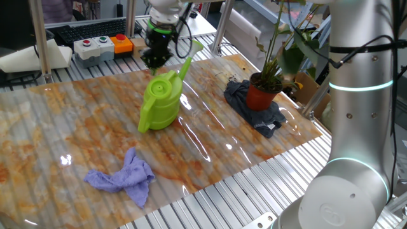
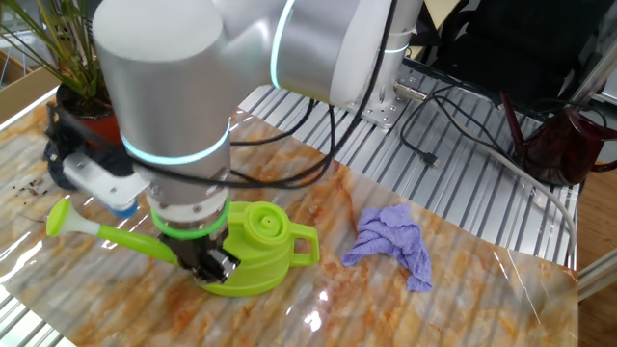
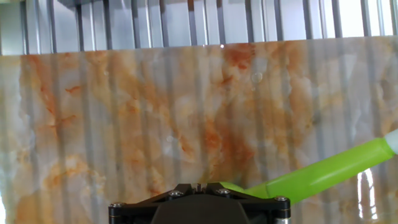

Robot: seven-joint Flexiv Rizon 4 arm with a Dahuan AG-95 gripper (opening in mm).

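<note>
A bright green watering can stands upright on the marbled sheet, its spout pointing toward the back of the table. In the second exterior view the can's body is partly hidden behind my arm. My gripper is just beyond the can, above the sheet and left of the spout. The wrist view shows its black fingertips together at the bottom edge, with nothing visible between them. Only the green spout shows there, at the lower right; the rest of the can is mostly out of view.
A purple cloth lies crumpled at the front. A potted plant stands on a dark cloth at the right. Button boxes line the back edge. The left part of the sheet is clear.
</note>
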